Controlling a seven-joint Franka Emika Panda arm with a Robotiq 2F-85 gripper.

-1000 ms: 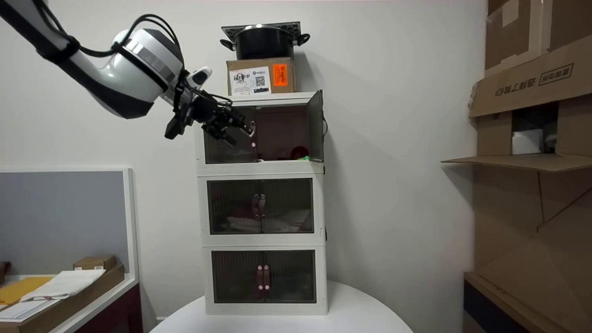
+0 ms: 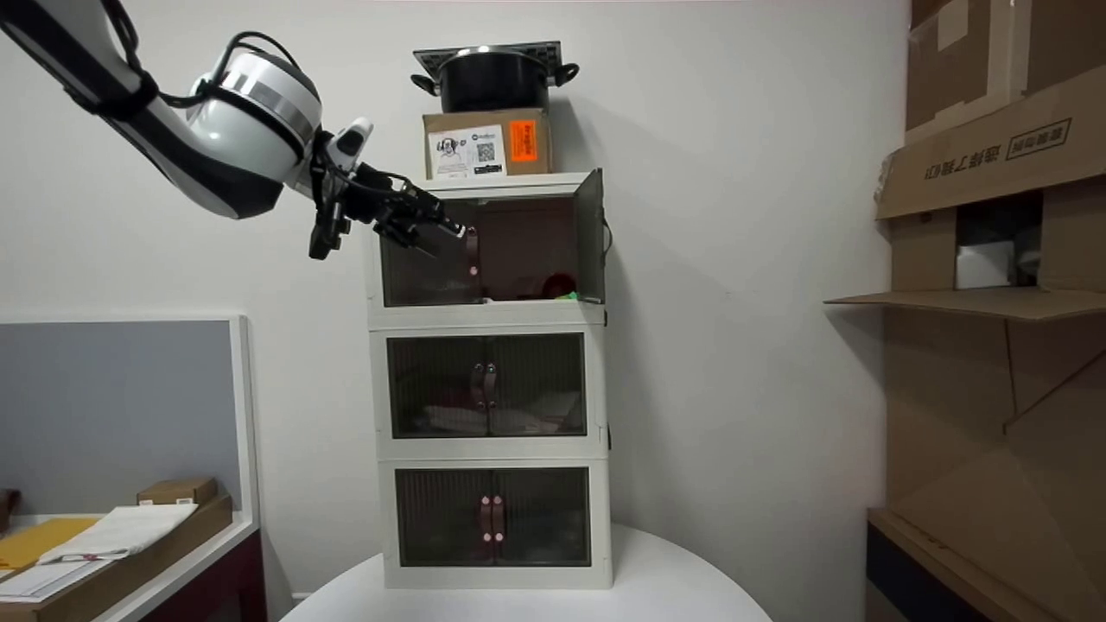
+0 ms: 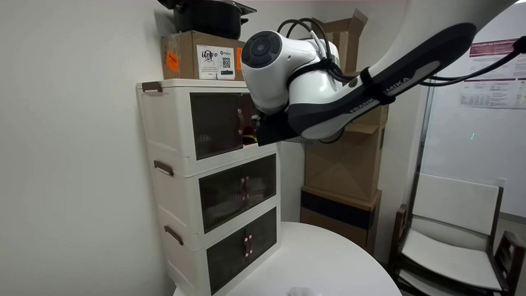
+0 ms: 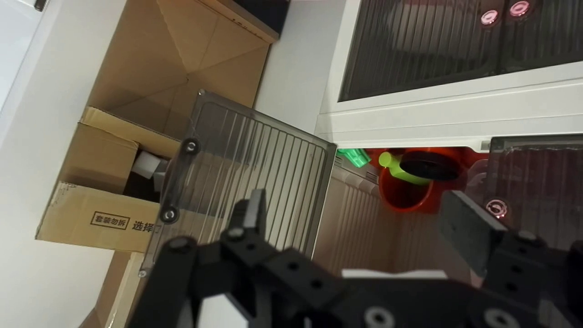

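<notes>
My gripper is open in the wrist view, its two fingers wide apart with nothing between them. In exterior view 1 the gripper (image 2: 441,238) hangs before the cabinet's top compartment, in front of its left door (image 2: 425,271), which is shut. The compartment's right door (image 2: 591,238) stands swung outward; the wrist view shows this clear ribbed door (image 4: 257,169) on the left. Inside the compartment lie a red cup (image 4: 401,194), a light green piece (image 4: 401,169) and a bright green item (image 4: 356,157). My arm hides part of the opening in exterior view 2.
Two lower compartments (image 2: 487,385) have shut doors. On top of the cabinet sit a cardboard box (image 2: 487,145) and a black pot (image 2: 492,81). Cardboard boxes (image 2: 985,415) are stacked at the right. The white round table (image 2: 674,580) is mostly bare in front.
The arm and gripper have shifted slightly left and up, a little away from the compartment's opening. The doors look unchanged.
</notes>
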